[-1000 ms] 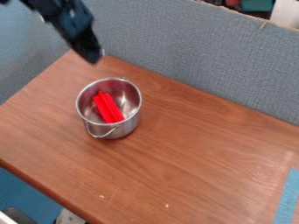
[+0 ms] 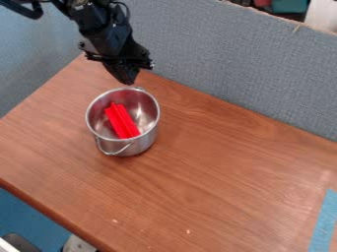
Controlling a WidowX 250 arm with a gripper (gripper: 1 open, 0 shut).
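A metal pot [image 2: 145,133] with a wire handle stands on the wooden table [image 2: 231,167], left of centre. Inside it lies a red object [image 2: 122,122], long in shape. My black gripper [image 2: 128,77] hangs just above and behind the pot's back rim, pointing down; whether its fingers are apart is hard to make out.
Grey padded walls [image 2: 224,59] border the table at the back and left. The table's right half is clear, with a strip of blue tape [image 2: 325,217] at the right edge. Blue floor shows at the lower left.
The arm was blurred higher up at the upper left; it has come into sharp view lower and nearer the pot. The pot and red object look unchanged.
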